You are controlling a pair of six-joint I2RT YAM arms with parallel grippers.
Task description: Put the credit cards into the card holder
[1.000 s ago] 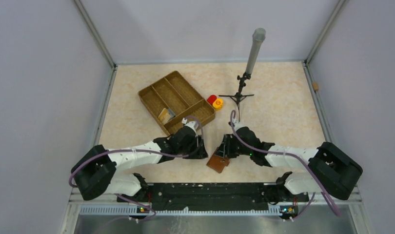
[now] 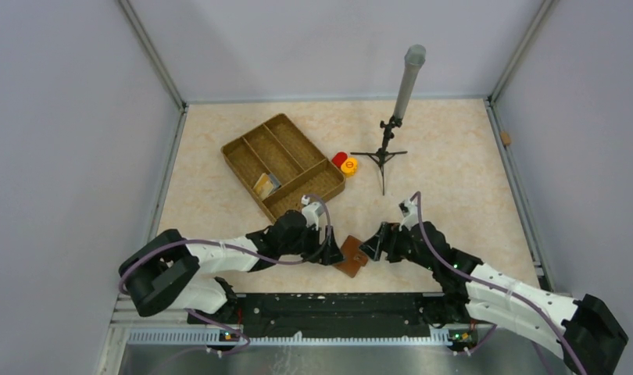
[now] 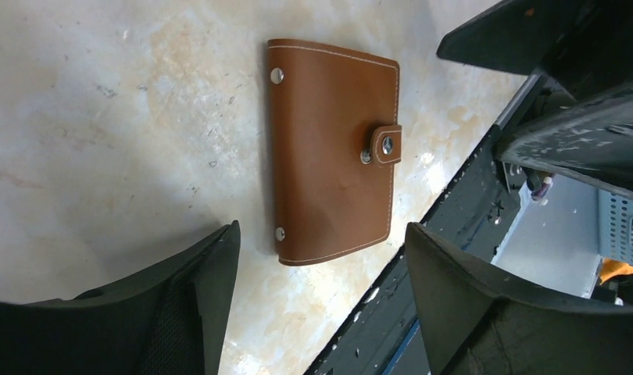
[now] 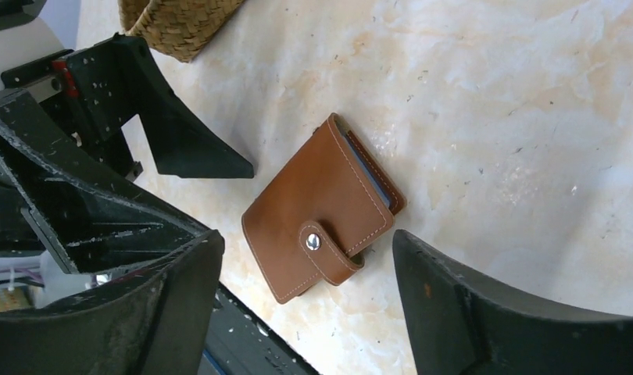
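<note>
A brown leather card holder (image 2: 349, 262) lies flat on the table near its front edge, with its snap strap (image 4: 327, 254) lying across the opening side. In the left wrist view the holder (image 3: 333, 156) is seen from its spine side, clear of the fingers. Close to its left in the top view, my left gripper (image 2: 329, 251) stands open and empty. At its right, my right gripper (image 2: 373, 247) is part open with nothing between its fingers. A dark card edge (image 4: 368, 166) shows inside the holder's gaping side. Cards (image 2: 265, 186) lie in the tray.
The woven tray (image 2: 334, 187) with compartments stands behind the left arm. Red and yellow round items (image 2: 348, 166) sit beside it. A tripod (image 2: 384, 152) stands at the back; the table's right side is free.
My right gripper has drawn back from over the holder to its right. The left gripper has moved slightly right, toward the holder.
</note>
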